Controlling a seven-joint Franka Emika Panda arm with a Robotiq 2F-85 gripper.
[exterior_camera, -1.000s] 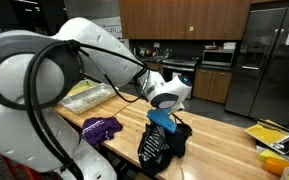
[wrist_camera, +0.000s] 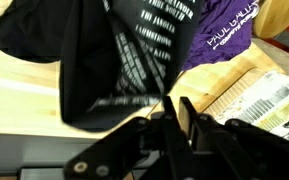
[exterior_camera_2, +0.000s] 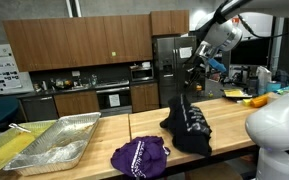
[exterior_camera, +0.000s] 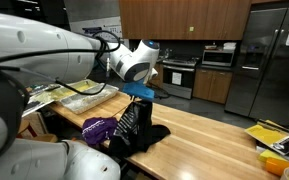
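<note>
A black cloth with white print [exterior_camera: 134,127] rises to a peak just below my gripper [exterior_camera: 139,98], while its lower part spreads on the wooden table. In exterior view 2 the raised black cloth [exterior_camera_2: 187,125] stands right of a purple cloth [exterior_camera_2: 140,157]. Close up in the wrist view, the black cloth [wrist_camera: 134,45] reaches the fingertips of my gripper. Whether the fingers pinch it or stand slightly apart from it cannot be made out. The purple cloth with lettering [wrist_camera: 221,30] lies crumpled beside it.
A foil tray [exterior_camera_2: 56,143] sits beyond the purple cloth. Yellow packages and other items [exterior_camera: 271,137] lie at the table's right end. Between them and the black cloth, the wooden tabletop [exterior_camera: 204,140] is clear.
My gripper has moved left and upward in exterior view 1. The black cloth's raised part has shifted left with it, toward the purple cloth, which has stayed in place.
</note>
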